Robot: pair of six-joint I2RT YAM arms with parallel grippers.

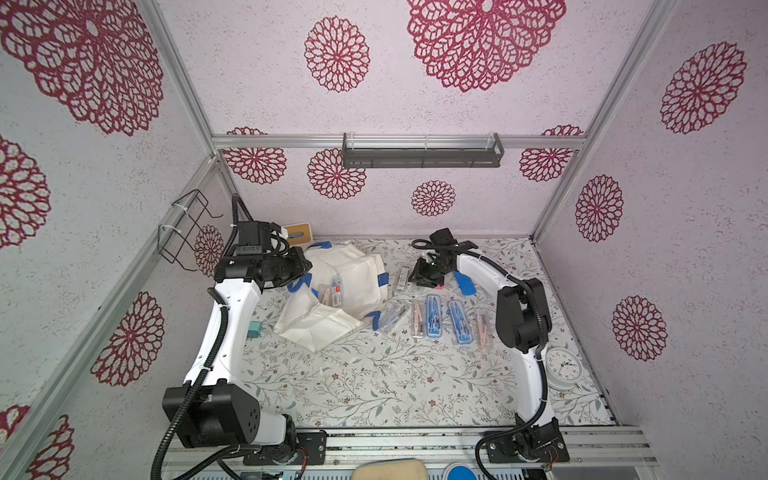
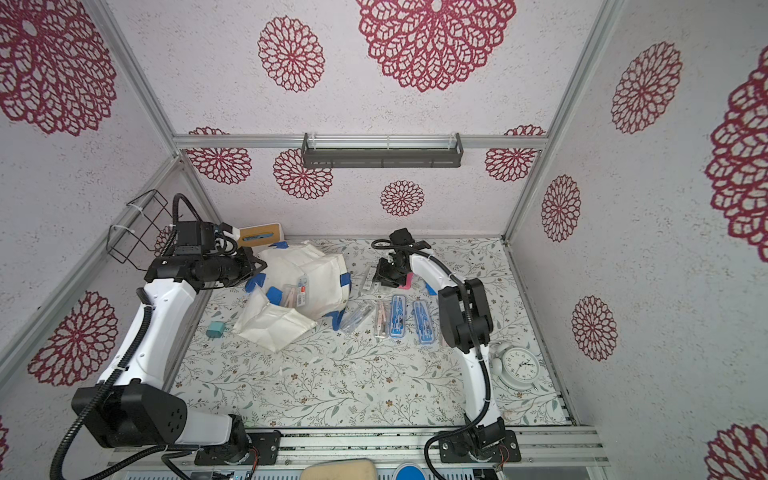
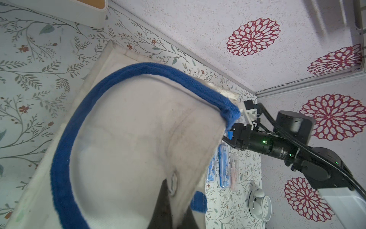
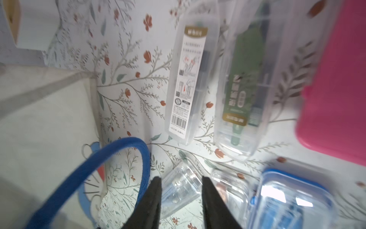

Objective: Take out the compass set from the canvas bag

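The white canvas bag with blue straps lies open on the left of the table, with some packaged items inside. My left gripper is above its left side; in the left wrist view canvas and a strap cover most of the view, and its fingertips are mostly hidden by the bag's edge. My right gripper is part open over the table right of the bag, above clear cases. Nothing shows between its fingers.
Blue compass sets and clear cases lie right of the bag, with a pink item behind. A clock stands front right. The front of the table is otherwise clear.
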